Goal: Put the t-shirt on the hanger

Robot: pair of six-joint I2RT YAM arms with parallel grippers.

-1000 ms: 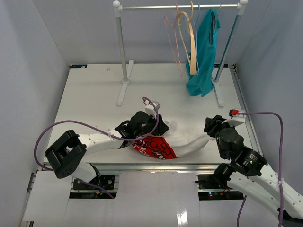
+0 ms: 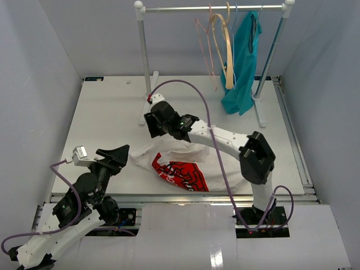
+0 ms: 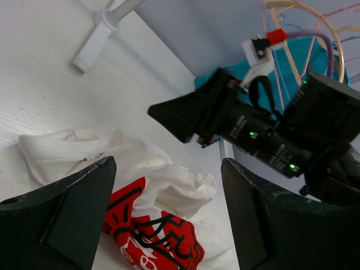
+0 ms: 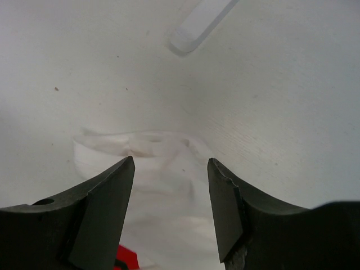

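The white t-shirt (image 2: 202, 169) with a red and black print lies crumpled at the front of the white table, also below the fingers in the left wrist view (image 3: 152, 185) and right wrist view (image 4: 169, 208). My right gripper (image 2: 153, 124) is above the shirt's upper left part, fingers apart with nothing seen between them (image 4: 170, 163). My left gripper (image 2: 117, 154) is at the front left, beside the shirt, open and empty (image 3: 167, 165). Wooden hangers (image 2: 229, 79) hang on the rack's rail.
The clothes rack (image 2: 214, 8) stands at the back, with thin pink hangers (image 2: 202, 45) and a teal garment (image 2: 239, 95). Its left foot (image 2: 143, 112) lies just beyond my right gripper. The table's left side is clear.
My left arm has drawn back to the lower left from over the shirt. My right arm has swung from the lower right to above the shirt's left part.
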